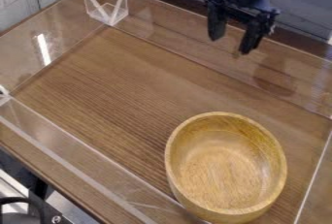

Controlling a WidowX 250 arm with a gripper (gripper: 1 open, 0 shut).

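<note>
The black gripper [240, 24] is at the top right over the wooden surface, its fingers apart and pointing down, with nothing visible between them. Its upper part runs out of the top of the frame. A yellow oval bowl [226, 165] sits at the lower right, well apart from the gripper.
A clear angular holder [107, 5] stands at the upper left near the back edge. The middle and left of the wooden surface [104, 92] are bare. A dark cable or part shows at the lower left corner.
</note>
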